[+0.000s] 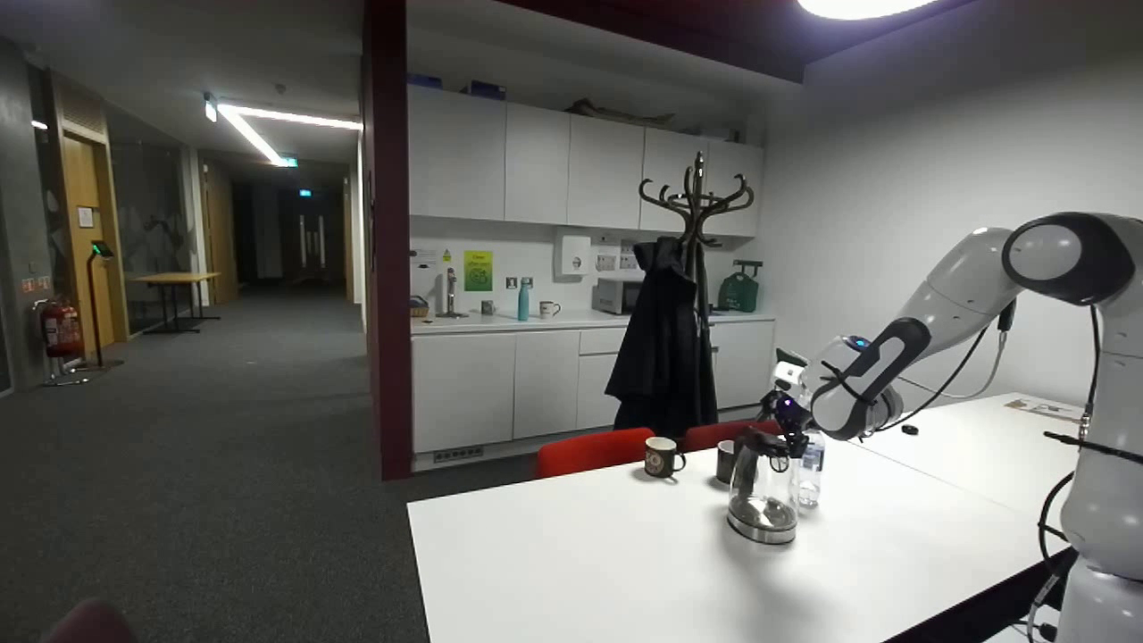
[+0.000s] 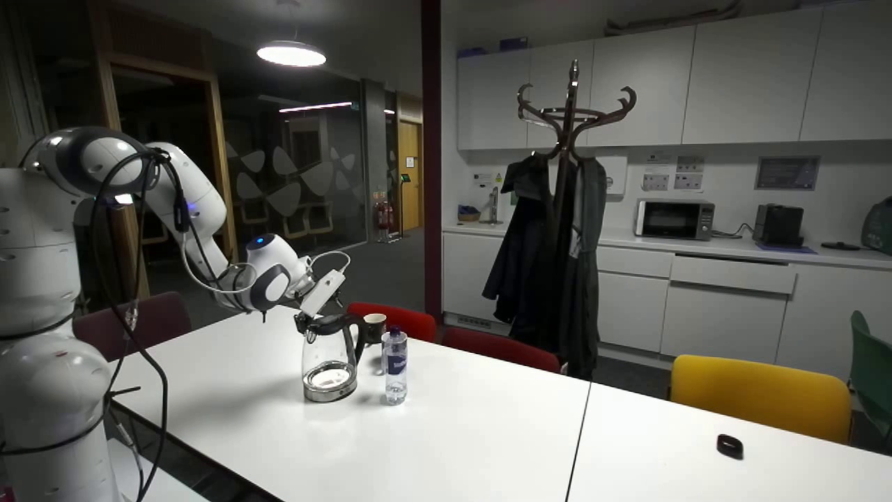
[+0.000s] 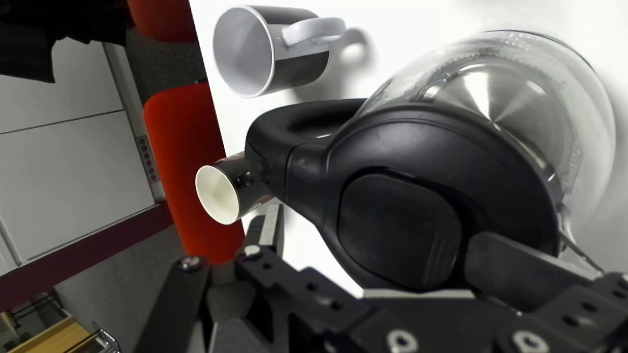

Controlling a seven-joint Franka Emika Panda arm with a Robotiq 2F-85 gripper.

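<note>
A glass kettle with a black lid, black handle and steel base stands upright on the white table. My gripper is open at the top of the kettle, its two fingers wide apart. One finger lies against or right beside the lid near the spout side. The other finger is on the handle side, with a gap between it and the lid. Whether either presses on the kettle cannot be told.
Close to the kettle stands a clear water bottle. A dark mug and a grey-and-black mug are near the table edge by the red chairs. The table's front part is bare.
</note>
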